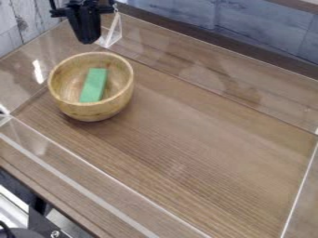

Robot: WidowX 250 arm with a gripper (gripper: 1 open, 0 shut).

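A wooden bowl [117,100] sits on the left part of the light wooden table, with a green block [92,85] lying inside it. My black gripper [82,33] is above and behind the bowl at the top left, clear of the block. Whether its fingers are open or shut is not clear at this size.
The wooden table [205,139] is bare across the middle and right. A grey wall or border runs along the back edge at top right, and a pale edge runs along the left.
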